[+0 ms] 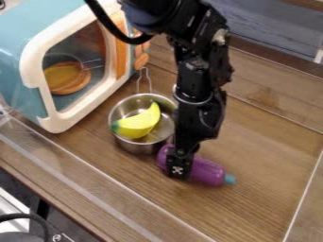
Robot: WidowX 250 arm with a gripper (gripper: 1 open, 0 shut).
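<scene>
My gripper [179, 163] hangs low over a purple bottle [209, 173] with a teal cap, lying on the wooden table. The gripper is open, and its fingers hide part of the bottle's left half. Just left of the gripper a steel pot [127, 144] with a wire handle holds a yellow banana-like piece [142, 121] with a green end.
A teal and white toy oven [28, 71] with orange discs inside stands at the upper left. Bare table [265, 142] lies to the right, with a grey wall [271, 33] behind. Dark objects and a cable sit at the lower left.
</scene>
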